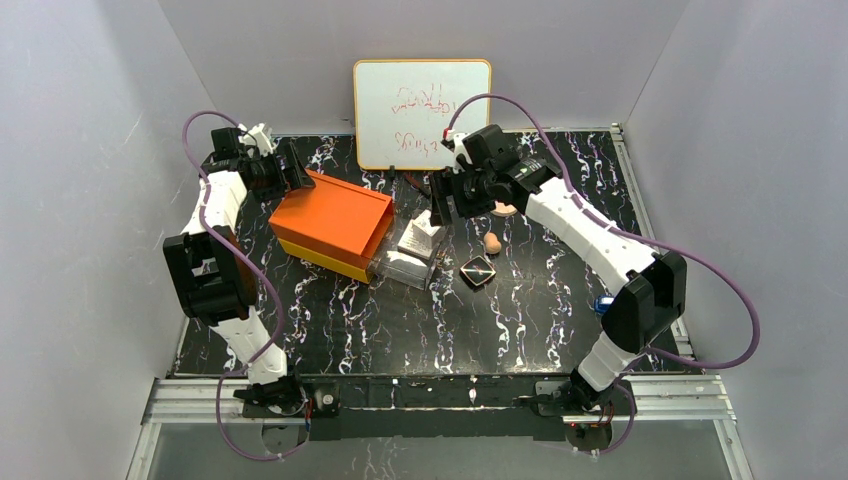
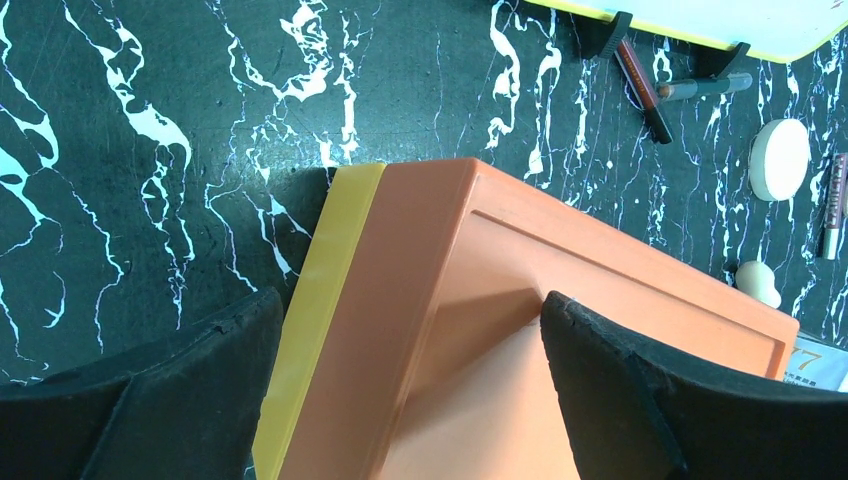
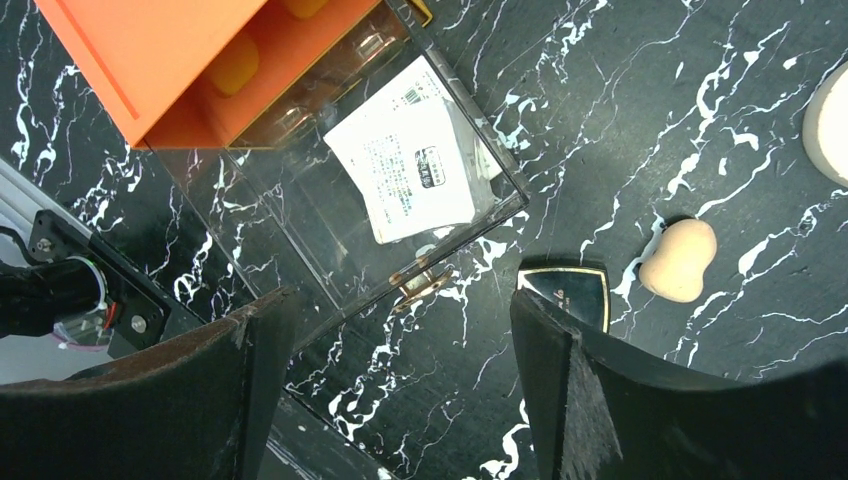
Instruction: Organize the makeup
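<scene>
An orange-and-yellow organizer box [image 1: 328, 222] sits left of centre, its clear drawer [image 3: 305, 235] pulled out with white packages [image 3: 405, 160] inside. My open left gripper is at the box's back left corner. My right gripper hangs open over the drawer's right side. A black compact [image 3: 562, 290], a peach sponge [image 3: 678, 258] and a round puff [image 3: 825, 125] lie to the right. Pencils [image 2: 640, 90] and a small tube [image 2: 835, 205] lie behind the box.
A whiteboard [image 1: 422, 110] stands at the back. The front and right of the marble table [image 1: 530, 330] are mostly clear.
</scene>
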